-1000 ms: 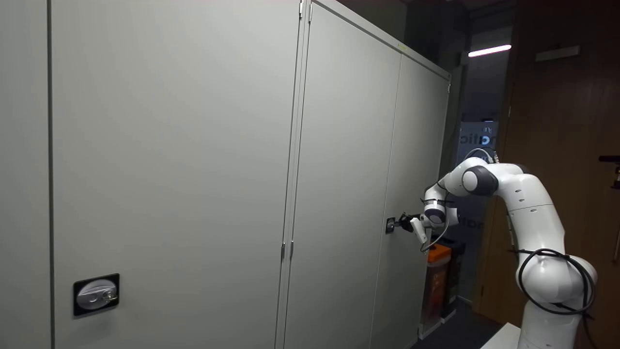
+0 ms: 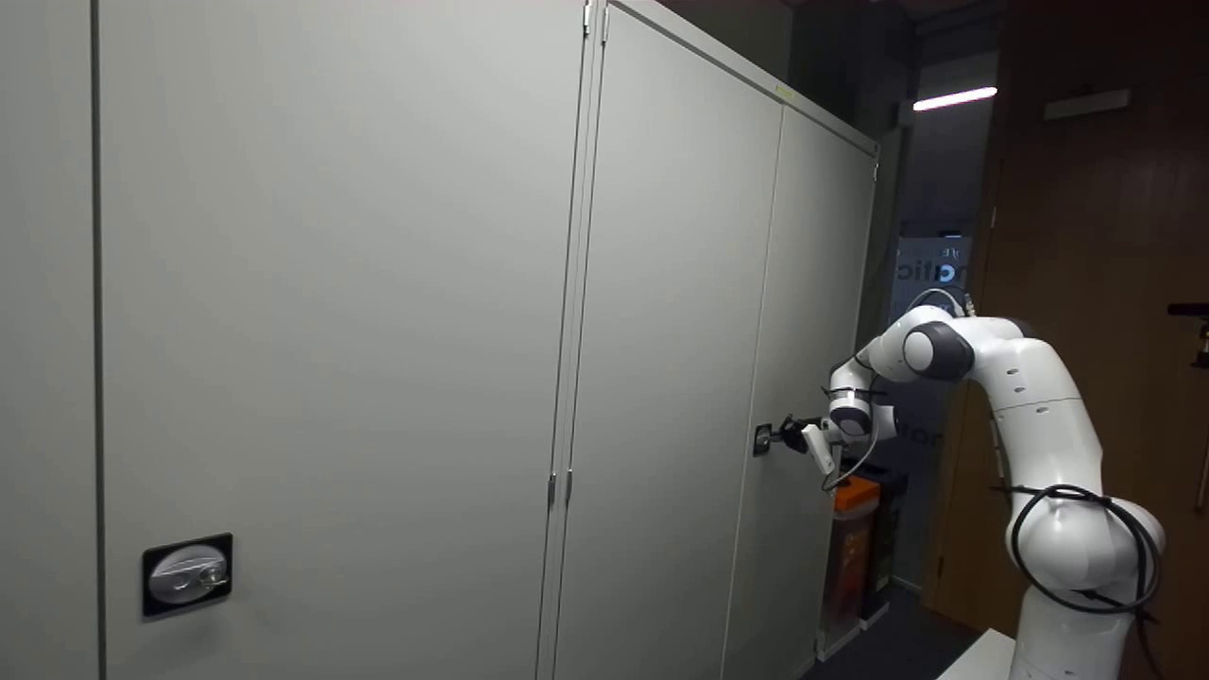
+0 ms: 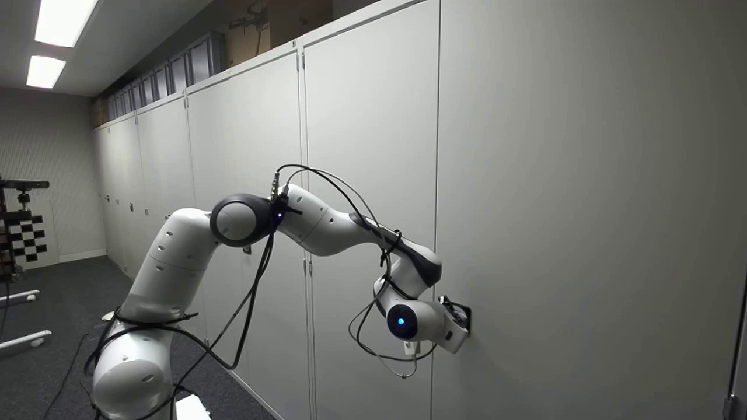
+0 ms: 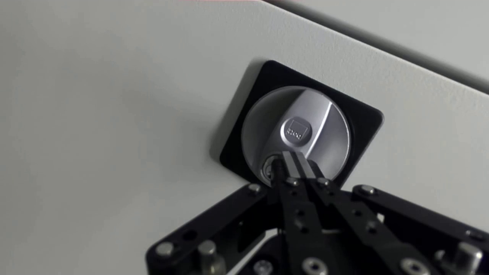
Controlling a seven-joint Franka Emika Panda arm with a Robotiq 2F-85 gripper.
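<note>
A round silver knob [image 4: 321, 119] in a black square plate [image 4: 369, 114] is set in a light grey cabinet door [image 4: 114, 114], close to the door's edge. Its raised bar slants from upper right to lower left, with a keyhole at the lower end. My gripper is shut, its fingertips together in front of the bar's lower part. Nothing shows between them; whether they touch the knob, I cannot tell. In exterior view 1 the gripper [image 2: 784, 434] reaches up to the plate [image 2: 762, 440]. The hand largely covers the knob in exterior view 2.
Another cabinet handle [image 2: 188, 576] is on the nearer door in exterior view 1. An orange-lidded bin [image 2: 856, 495] stands below and behind the hand. Cables [image 3: 350, 336] hang loosely from the arm. Much of the cabinet front is bare.
The hand sits very slightly farther right in exterior view 1. Otherwise the arm's pose looks nearly the same.
</note>
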